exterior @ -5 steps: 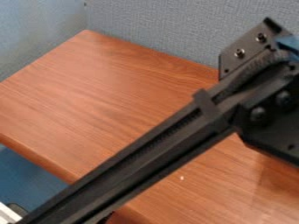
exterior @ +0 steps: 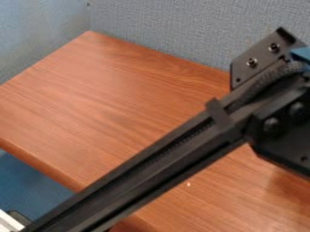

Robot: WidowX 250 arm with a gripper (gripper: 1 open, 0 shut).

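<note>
A black rail of my arm [exterior: 158, 168] crosses the camera view from the lower left up to a black bolted plate assembly [exterior: 273, 63] at the right edge, with a blue piece behind it. No gripper fingers show in the view, so what they hold or touch is hidden.
The wooden tabletop [exterior: 109, 100] is bare on its visible left and middle parts. Grey-blue padded walls [exterior: 169, 27] stand along its back and left. A white object [exterior: 10, 222] shows at the bottom left corner, off the table.
The plate assembly at the right has shifted very slightly to the right; otherwise the scene looks the same.
</note>
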